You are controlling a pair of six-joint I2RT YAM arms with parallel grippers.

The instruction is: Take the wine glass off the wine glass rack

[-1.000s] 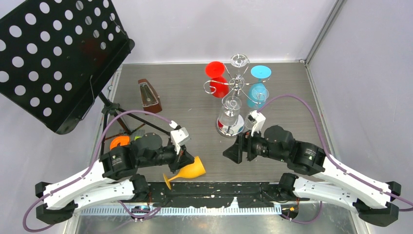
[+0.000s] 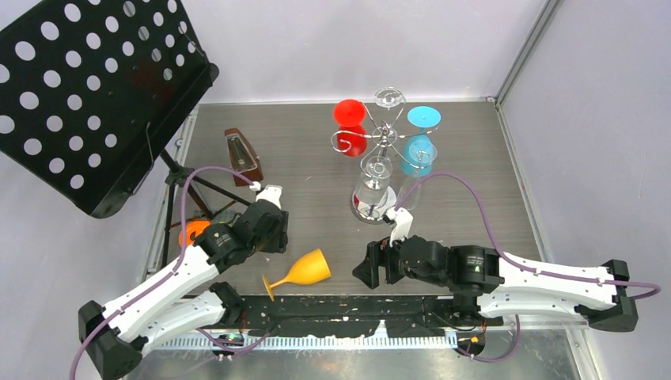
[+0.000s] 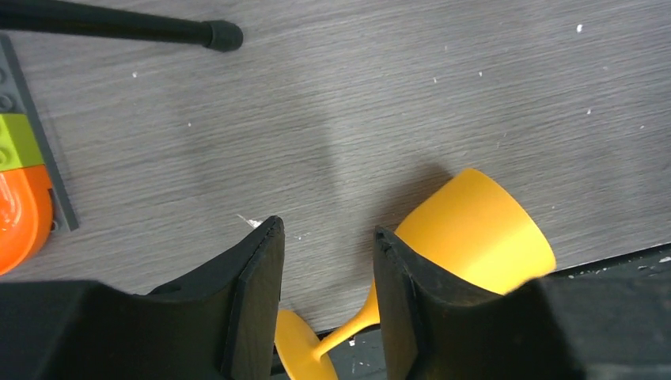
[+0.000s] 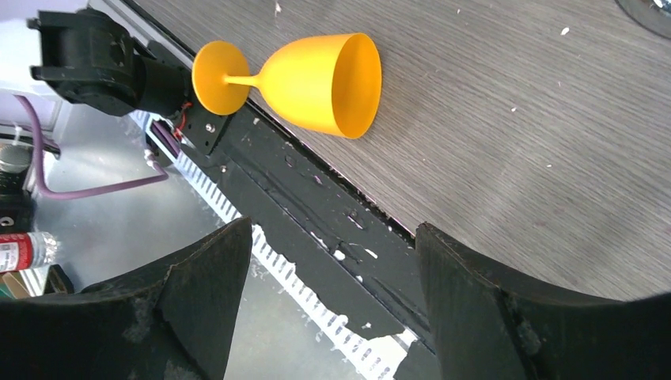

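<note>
A yellow plastic wine glass (image 2: 305, 269) lies on its side on the grey table near the front edge, also seen in the right wrist view (image 4: 308, 79). My left gripper (image 2: 271, 237) is above and left of it, part open, with no object visibly held; the glass shows beyond its fingers in the left wrist view. My right gripper (image 2: 372, 265) hangs open right of the glass, empty. Behind it stands the chrome rack (image 2: 385, 136) with red (image 2: 349, 111), blue (image 2: 423, 117) and clear glasses (image 2: 372, 186).
A black perforated stand (image 2: 103, 103) occupies the left, with a brown metronome (image 2: 243, 154) and orange object (image 2: 194, 233) near it. The table (image 2: 301, 174) is clear between the metronome and rack.
My left gripper has moved up and leftward away from the yellow glass, uncovering it; the glass has shifted slightly. My right gripper has moved toward the front and left.
</note>
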